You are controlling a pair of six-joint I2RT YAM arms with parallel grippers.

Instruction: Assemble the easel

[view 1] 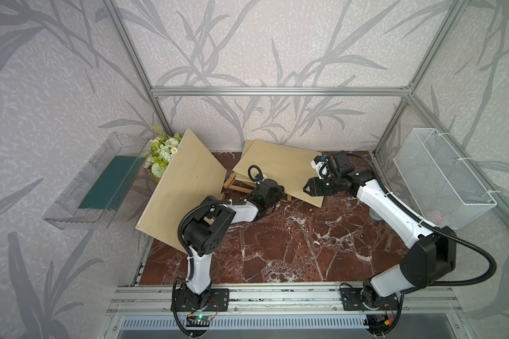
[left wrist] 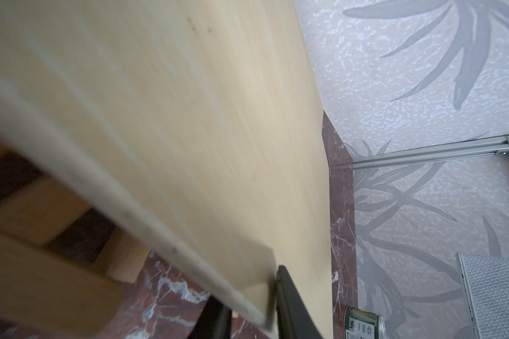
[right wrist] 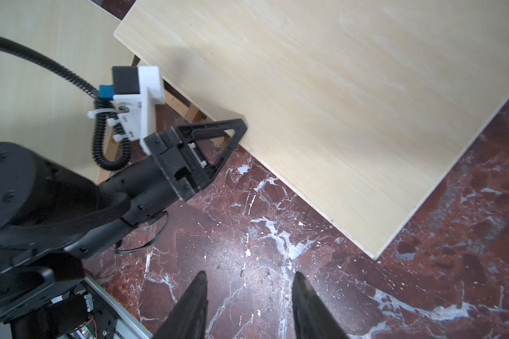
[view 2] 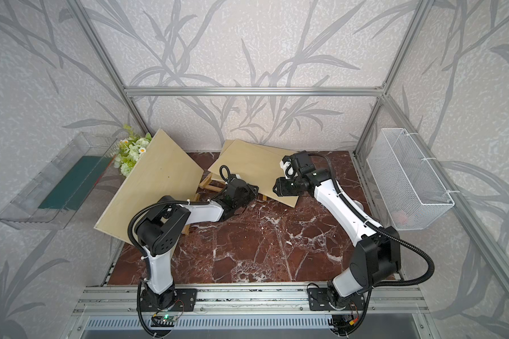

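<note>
A large pale board [view 1: 285, 163] lies tilted at the back centre, over wooden pieces [view 1: 234, 182]. My left gripper [view 1: 280, 192] is at its near edge; in the left wrist view that edge runs between the fingers, and whether they press on it is unclear. A second board [view 1: 181, 186] leans at the left, with wooden parts behind my arm. My right gripper stands open near the board's right corner, nothing between its fingers, as the right wrist view shows.
White flowers [view 1: 165, 152] stand behind the left board. A wire basket [view 1: 441, 169] hangs on the right wall, a clear tray [view 1: 68, 217] on the left. A can [left wrist: 362, 325] stands at the right. The front middle of the marble table is clear.
</note>
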